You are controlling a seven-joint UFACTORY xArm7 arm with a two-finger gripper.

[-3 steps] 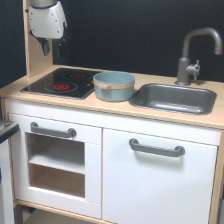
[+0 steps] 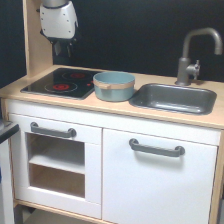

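Observation:
A toy kitchen fills the view. A light blue pot with a tan band sits on the wooden counter, between the black hob with red rings and the sink. The robot's white-bodied gripper hangs at the upper left, above the back of the hob and apart from the pot; its dark fingers are small against the dark backdrop, so their state is unclear.
A steel sink with a grey tap is at the right. Below are white doors with grey handles; the left one frames an open-looking compartment. A wooden side panel stands at the back left.
The gripper has moved slightly right, from near the wooden panel to above the back of the hob. The pot has not visibly moved.

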